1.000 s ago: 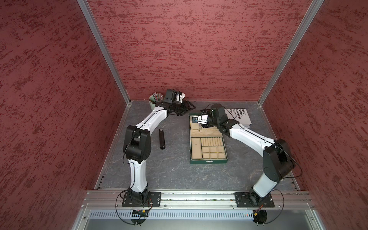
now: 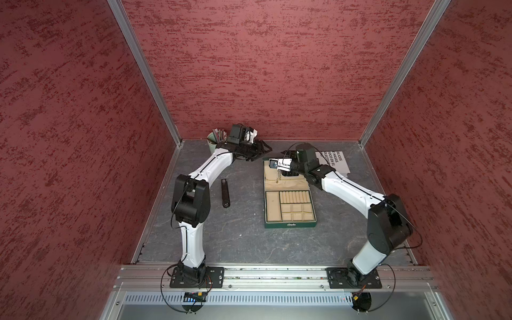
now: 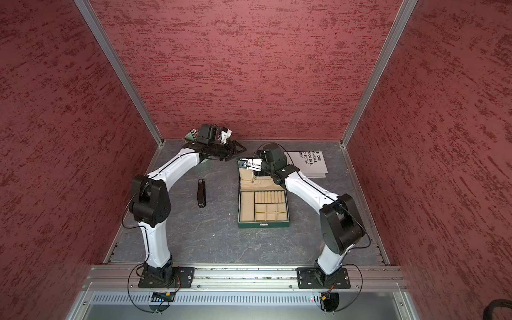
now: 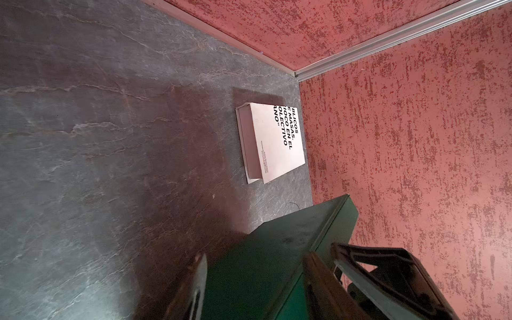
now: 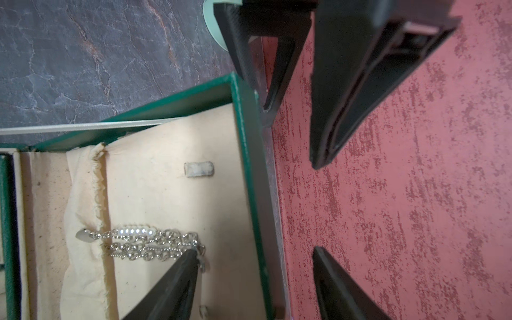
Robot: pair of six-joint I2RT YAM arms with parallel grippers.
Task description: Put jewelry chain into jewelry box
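Note:
The jewelry box (image 2: 289, 224) stands with its lid (image 2: 270, 185) raised, beige inside and green outside. In the right wrist view a silver chain (image 5: 154, 245) hangs against the lid's lining, its lower end reaching a gathered fabric pocket (image 5: 101, 213). My right gripper is part open at the lid's top edge; one finger (image 5: 178, 285) overlaps the lining near the chain's top, the other appears beyond the edge. My left gripper is part open near the lid's green outer side, nothing clearly held. The wrist hides my right fingertips from above.
A white book (image 2: 336, 161) lies at the back right. A cup of sticks (image 2: 216, 137) stands behind my left arm, and a black stapler-like object (image 2: 225, 193) lies left of the box. The tabletop in front is clear.
My right gripper has shifted slightly upward in the top left view, toward the lid's top edge. The left arm and the box look unmoved.

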